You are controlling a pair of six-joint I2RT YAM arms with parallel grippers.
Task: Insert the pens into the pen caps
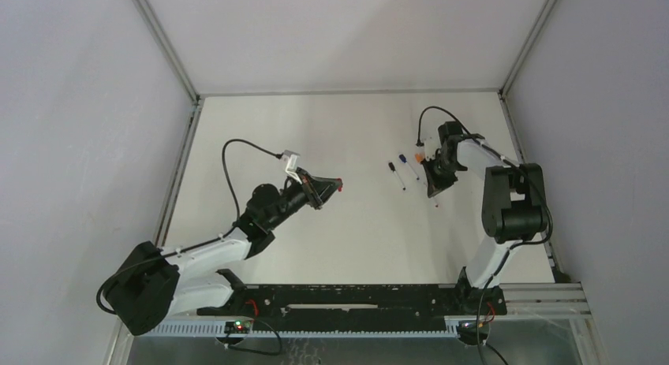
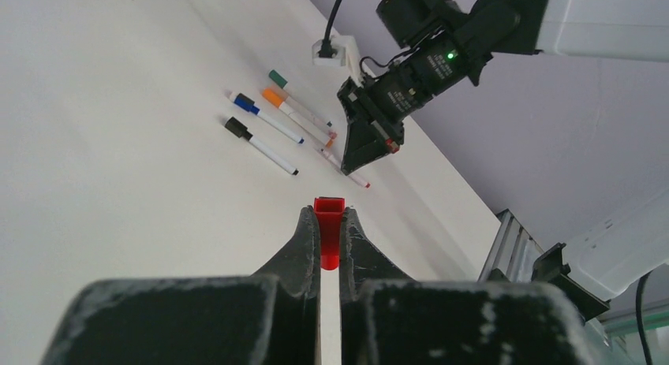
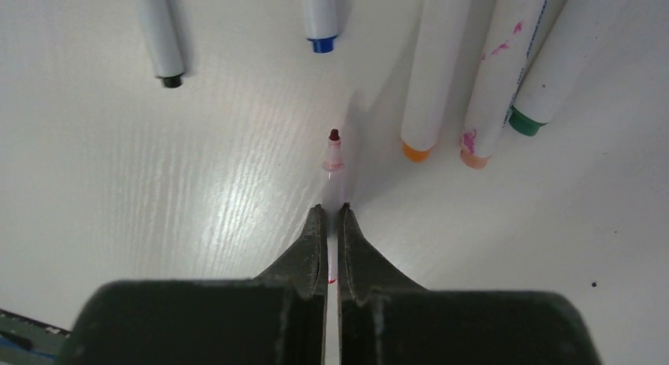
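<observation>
My left gripper is shut on a red pen cap (image 2: 329, 237), whose hollow end faces away from the gripper. In the top view that cap sticks out near the middle of the table. At the table's right side, my right gripper is shut on an uncapped white pen (image 3: 334, 180). Its dark red tip points away from the gripper, and its red rear end shows below the fingertips. In the top view the right gripper (image 1: 431, 193) covers most of this pen; only the red end shows.
A black-capped pen (image 2: 260, 147) and a blue-capped pen (image 2: 272, 121) lie left of the right gripper. Close by are an orange-capped pen (image 2: 300, 118), a green-capped one (image 2: 304, 102) and another white pen (image 3: 497, 73). The table's centre and left (image 1: 355, 239) are bare.
</observation>
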